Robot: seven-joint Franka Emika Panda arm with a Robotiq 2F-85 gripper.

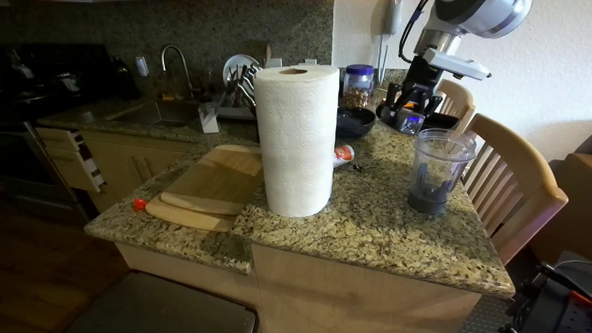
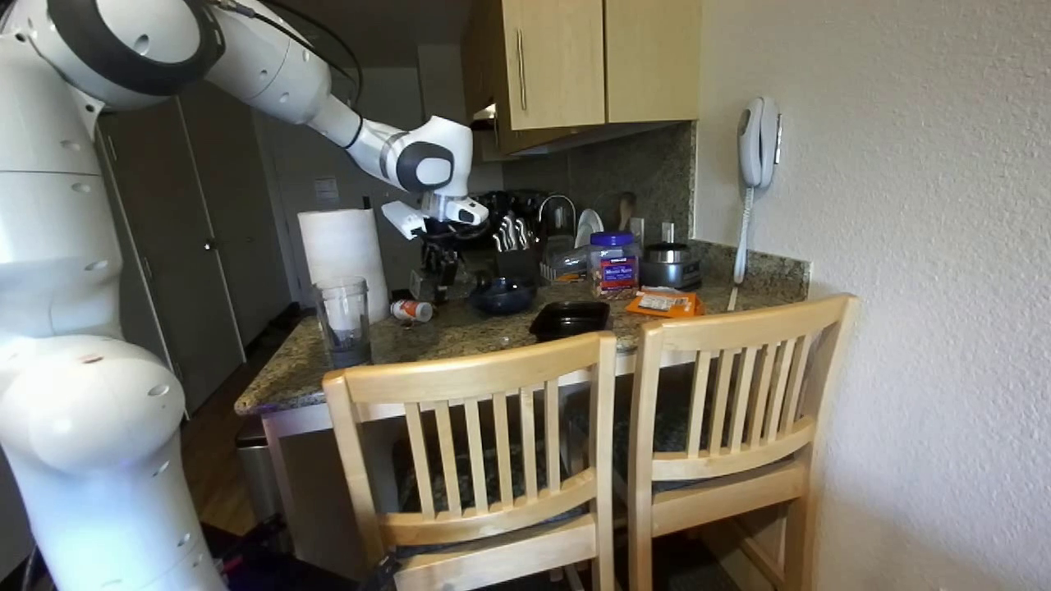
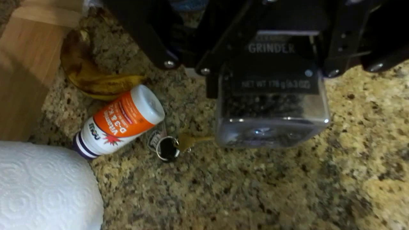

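Note:
A clear-bottomed pepper grinder with a black label hangs from my gripper, dark peppercorns showing through its wall. In the wrist view both black fingers are closed around its upper part, which they largely hide. From exterior view 1 the grinder's clear base appears over the far right of the granite counter, beyond the blender cup. In exterior view 2 my gripper is a dark shape near the dark bowl, and the grinder is hard to make out there.
A vitamin bottle lies beside keys and a banana. The paper towel roll stands tall near the counter's front. A black tray, nut jar and orange packet occupy the far end.

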